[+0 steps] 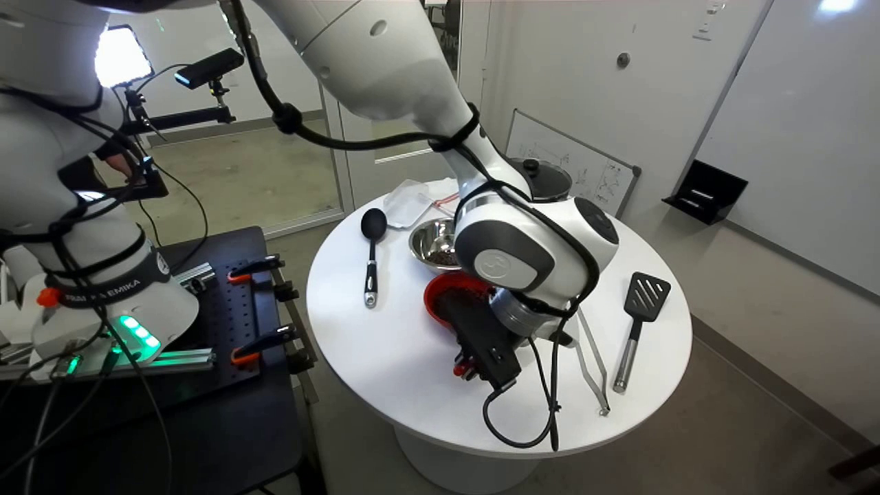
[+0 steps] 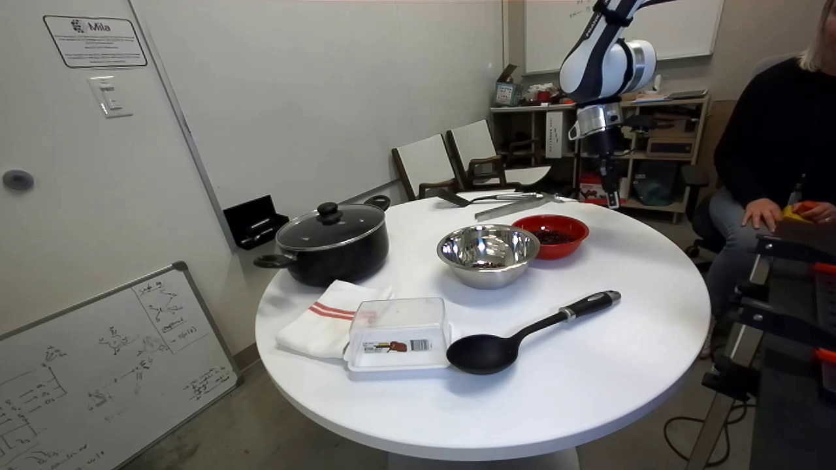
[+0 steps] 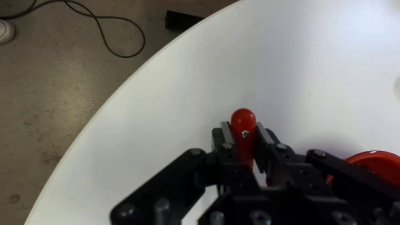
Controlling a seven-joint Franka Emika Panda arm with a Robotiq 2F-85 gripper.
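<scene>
My gripper is shut on a red handle with a rounded end, low over the white table near its edge. In exterior view 1 a bit of this red handle shows at the fingertips; the arm hides the rest of the utensil. Beside the gripper sits a red bowl with small dark pieces in it. Next to that bowl is a steel bowl, with some dark pieces showing inside in exterior view 1.
A lidded black pot, a striped towel, a clear plastic box and a black spoon occupy the table. Tongs and a slotted spatula lie on the far side from the robot base. Bare table surrounds the gripper except on the side where the red bowl sits.
</scene>
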